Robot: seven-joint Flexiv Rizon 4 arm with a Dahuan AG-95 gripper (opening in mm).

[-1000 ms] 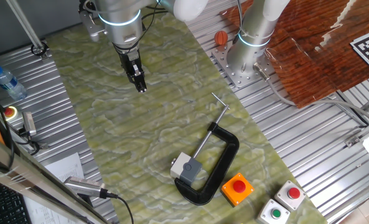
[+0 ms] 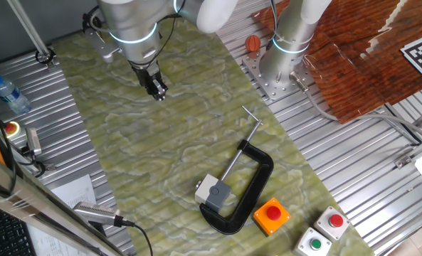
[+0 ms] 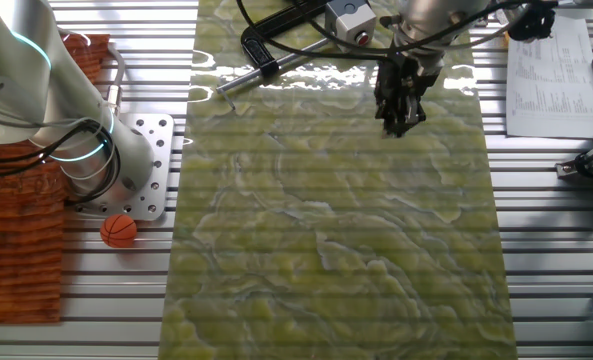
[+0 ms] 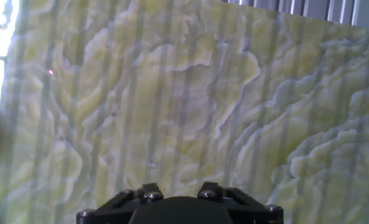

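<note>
My gripper [image 2: 158, 94] is above the green marbled board, towards its far end in exterior view 1, pointing down. In exterior view 2 the same gripper [image 3: 402, 128] shows near the upper right of the board. At the bottom of the wrist view, the two fingertips [image 4: 152, 195] stand apart, open, with nothing between them. Only the bare board [image 4: 190, 106] lies in front of them. A black G-clamp [image 2: 262, 186] rests on the board, well away from the gripper. Against the clamp's jaw is a grey-and-white box [image 2: 212, 190].
An orange box with a red button [image 2: 271, 216] sits beside the clamp. Nearby are a white red-button box [image 2: 332, 222] and a white green-button box [image 2: 314, 244]. A small basketball [image 2: 252, 43] lies by the arm's base. Much of the board is clear.
Over the last second my gripper has shifted slightly up in exterior view 1 and its angle has changed. The clamp and the button boxes have not moved.
</note>
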